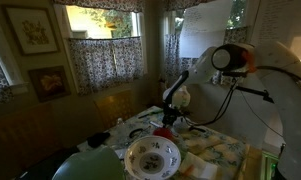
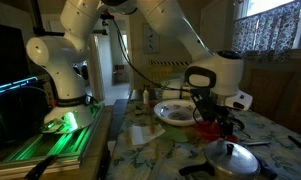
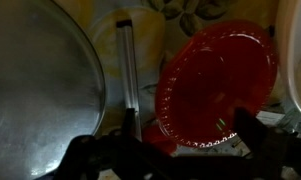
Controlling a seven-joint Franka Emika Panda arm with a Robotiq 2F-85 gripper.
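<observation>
Beneath my gripper is a red bowl or strainer (image 3: 218, 85) with a beaded rim, lying on the patterned tablecloth. The two dark fingers are spread wide at the lower edge of the wrist view, with no object gripped between them. A small green speck shows inside the red dish. From the side, in exterior view 2, the red dish (image 2: 207, 129) is partly hidden by my gripper. In exterior view 1 the gripper is small and dark against the table, close to the red dish (image 1: 164, 132).
A lidded metal pot (image 2: 232, 160) stands beside the red dish. On the other side is a white bowl (image 2: 175, 112). A slim metal-handled utensil (image 3: 128, 65) lies between pot and red dish. Papers (image 2: 147, 133) lie on the cloth.
</observation>
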